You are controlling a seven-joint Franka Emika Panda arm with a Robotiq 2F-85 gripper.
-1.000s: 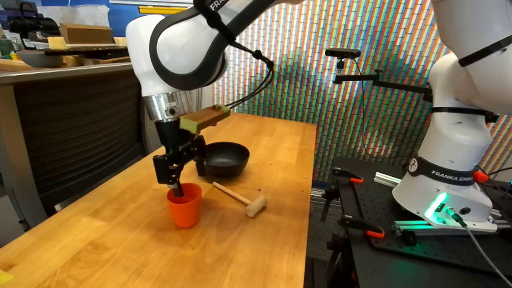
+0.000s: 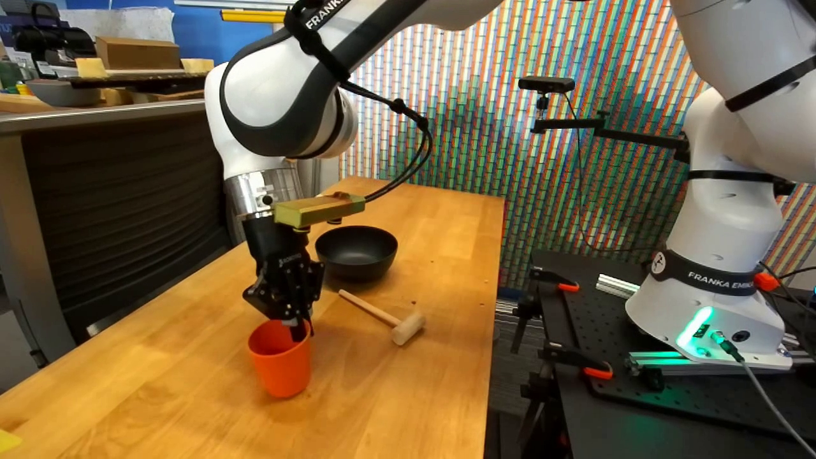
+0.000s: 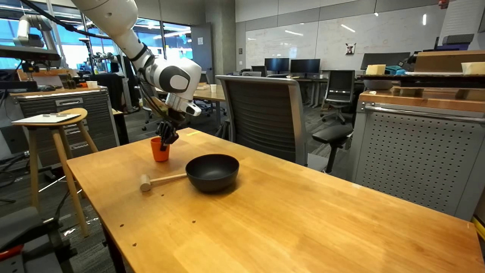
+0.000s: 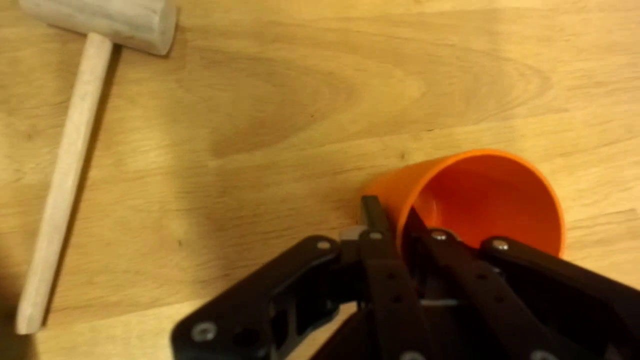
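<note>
An orange cup (image 2: 280, 367) is on the near part of the wooden table in exterior view 1, with its mouth facing up. My gripper is shut on the cup's wall at the rim. In the wrist view one finger is inside the orange cup (image 4: 498, 198) and the other outside it, the rim pinched between. Exterior view 2 shows the same orange cup (image 3: 160, 151) under the gripper (image 3: 164, 145) near the table's far end. Whether the cup's base touches the table is hard to tell.
A wooden mallet (image 2: 386, 317) lies beside the cup, its handle end close to a black bowl (image 2: 356, 252). In exterior view 2 the table (image 3: 318, 218) past the bowl is bare. An office chair (image 3: 268, 118) stands along one side.
The gripper was open with one finger in the cup; now it has shut on the rim. The cup has shifted toward the camera and slightly left. Bowl and mallet stayed put.
</note>
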